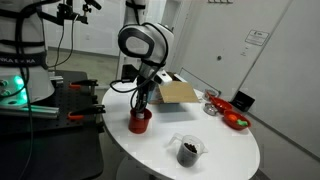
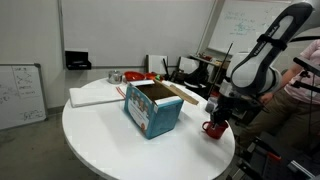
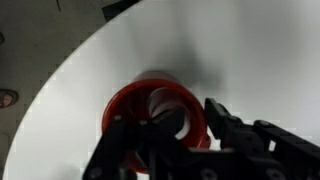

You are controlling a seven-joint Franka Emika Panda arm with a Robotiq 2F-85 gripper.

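A red cup (image 1: 140, 124) stands upright near the table's front edge; exterior view 2 shows it with its handle (image 2: 207, 127) to the left. My gripper (image 1: 140, 106) points down at the cup's mouth, its fingertips at or just inside the rim. From the wrist, the cup's red rim (image 3: 112, 103) circles a pale grey, rounded object (image 3: 165, 101) inside. The dark fingers reach over the cup's near side. They appear closed on this grey object, though its shape and the exact contact are too dark and blurred to make out.
To the right of the cup is a clear cup (image 1: 188, 153) with dark contents. An open blue-and-white box (image 2: 152, 108) stands farther along the white round table (image 2: 95, 150). Red dishware (image 1: 236, 120) lies at the far side. Much of the tabletop is bare.
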